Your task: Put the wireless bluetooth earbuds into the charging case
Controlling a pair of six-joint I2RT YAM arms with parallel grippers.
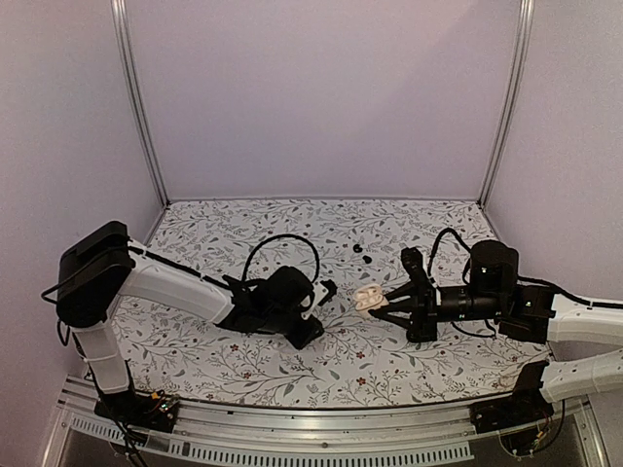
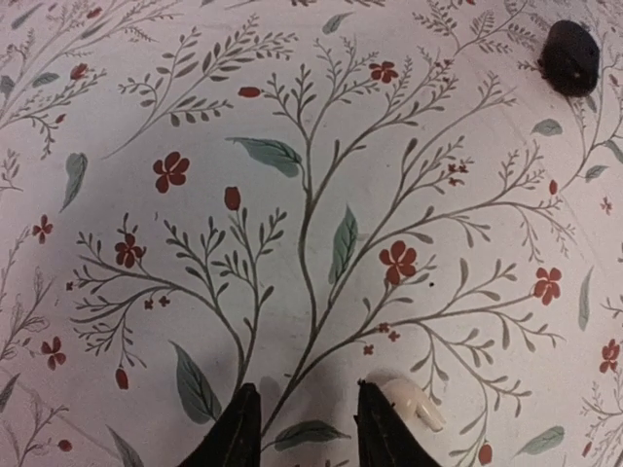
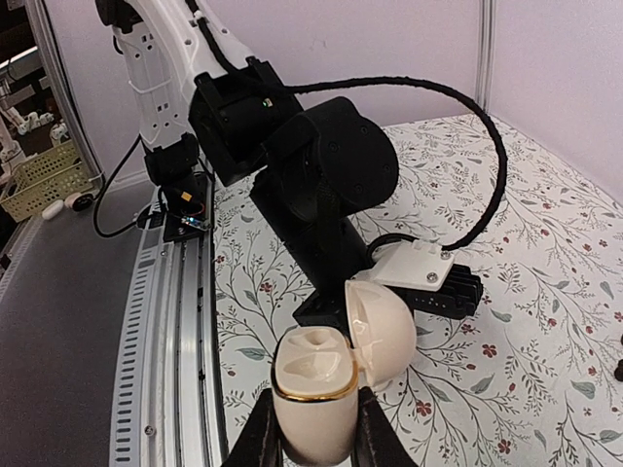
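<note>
The white charging case (image 1: 370,300) is held in my right gripper; in the right wrist view its lid (image 3: 380,331) stands raised behind the body, whose top shows a recess. My left gripper points down at the table left of the case, its two fingers apart. Just beside its right finger a white earbud (image 2: 414,404) lies on the flowered table, partly hidden by that finger. Two small dark objects (image 1: 362,253) lie toward the back of the table; one dark object (image 2: 569,58) also shows in the left wrist view.
The flowered table (image 1: 224,219) is mostly clear at the back. Walls enclose it on three sides, and a metal rail (image 1: 321,418) runs along the front edge. In the right wrist view a yellow basket (image 3: 49,180) sits beyond the rail.
</note>
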